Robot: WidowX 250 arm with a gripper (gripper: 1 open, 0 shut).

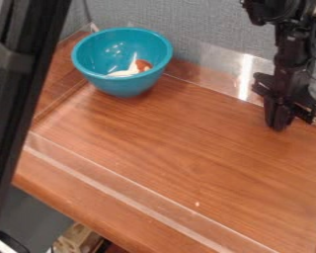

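Note:
A teal bowl [102, 74] sits at the back left of the wooden table, holding a white item and a small orange-red item [143, 66]. At the back right, the black gripper [282, 117] hangs low over the table, pointing down. Its fingertips are close together, with nothing visible between them.
The wooden table [174, 168] is bare across its middle and front. Clear low edging runs along its back and left. A grey wall stands behind, and a dark upright post [23, 89] fills the left side of the view.

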